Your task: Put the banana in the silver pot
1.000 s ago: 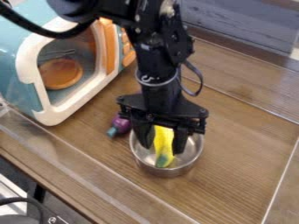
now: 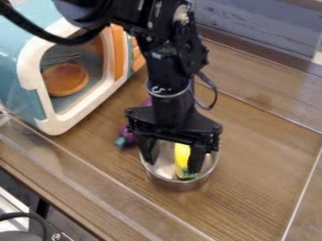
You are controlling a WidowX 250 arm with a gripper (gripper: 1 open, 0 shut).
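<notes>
The silver pot [image 2: 178,184] stands on the wooden counter, just below the arm. Inside it lies the yellow banana [image 2: 183,155], its green end [image 2: 189,173] toward the pot's near side. My gripper [image 2: 172,165] points down into the pot and is open, its black fingers [image 2: 149,151] spread wide to either side of the banana. Part of the banana and the pot's far rim are hidden behind the gripper.
To the left, a toy microwave [image 2: 28,71] stands open with an orange round thing [image 2: 66,78] inside. A purple item [image 2: 126,137] lies just left of the pot. The counter [image 2: 265,155] to the right is bare.
The fingers have spread apart, and the banana has settled into the pot, shifting slightly right. The pot has hardly moved.
</notes>
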